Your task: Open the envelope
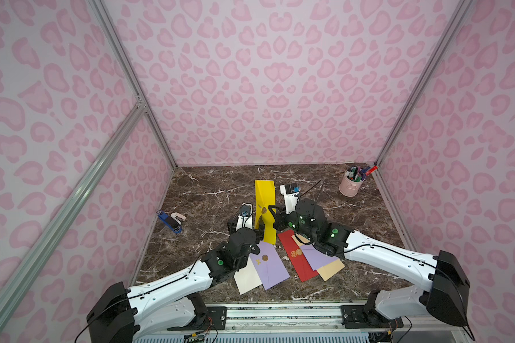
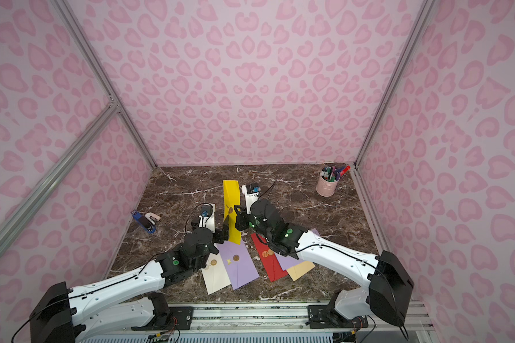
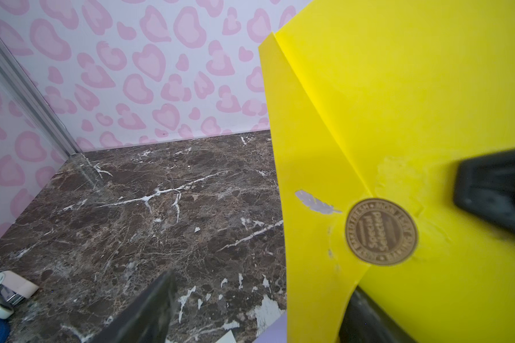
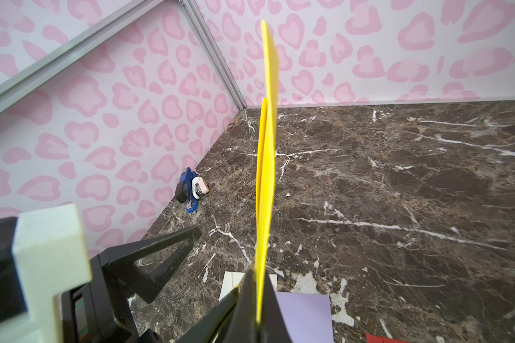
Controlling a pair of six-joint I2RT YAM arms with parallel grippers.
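Note:
The yellow envelope (image 3: 463, 103) hangs upright above the table, gripped at its right side by my shut right gripper. In the right wrist view it shows nearly edge-on between the fingers. Its flap (image 3: 303, 143) faces my left gripper, and a round brown seal (image 3: 381, 231) lies over the flap's tip. My left gripper is part open; its right finger (image 3: 372, 320) shows past the flap's edge, between flap and envelope body, while its left finger (image 3: 148, 308) stands free. How deep the right finger sits is hidden.
Below lie a white envelope (image 1: 247, 277), a purple one (image 1: 273, 268) and a red one (image 1: 299, 260), with more beneath the right arm. A pen cup (image 1: 350, 184) stands back right; a blue object (image 1: 170, 221) lies left. The table's back is otherwise clear.

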